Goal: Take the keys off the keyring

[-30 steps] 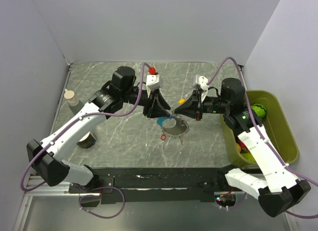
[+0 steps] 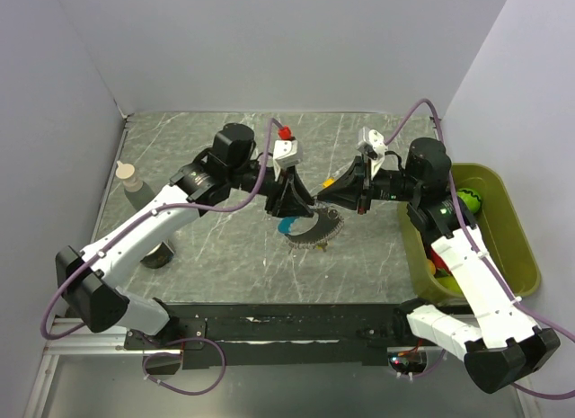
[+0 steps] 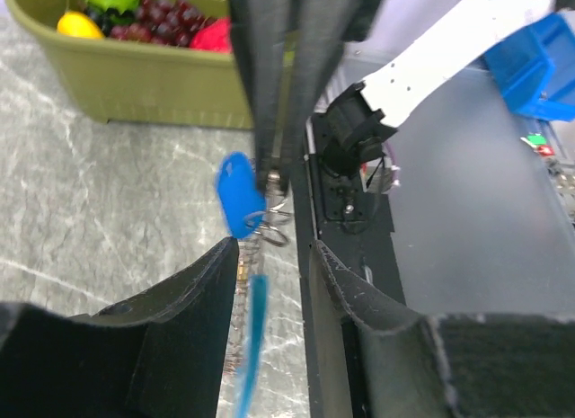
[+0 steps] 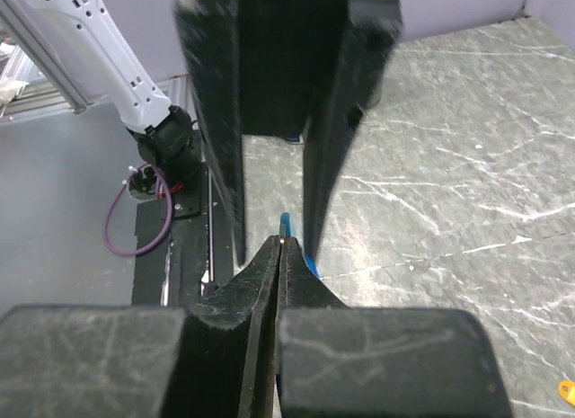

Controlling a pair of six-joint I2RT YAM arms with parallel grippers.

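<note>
A keyring (image 3: 274, 222) with blue pieces (image 3: 237, 191) hangs at the tips of my right gripper (image 2: 321, 195), which is shut. My left gripper (image 2: 298, 203) faces it from the left; in its wrist view the fingers (image 3: 182, 333) stand apart, with a blurred light-blue strip (image 3: 254, 319) between them in the picture, apparently not gripped. In the right wrist view the shut fingers hide most of the keyring, with a blue piece (image 4: 285, 225) showing beyond them. A small yellow item (image 2: 328, 182) lies on the marble surface behind.
An olive bin (image 2: 516, 253) of toy fruit stands at the right. A bottle (image 2: 137, 189) and a dark cylinder (image 2: 157, 255) stand at the left. Much of the marble surface (image 2: 225, 265) is clear.
My left gripper has shifted slightly right and down in the top view. The hanging pieces below the grippers have swung and changed shape. My right gripper has barely moved.
</note>
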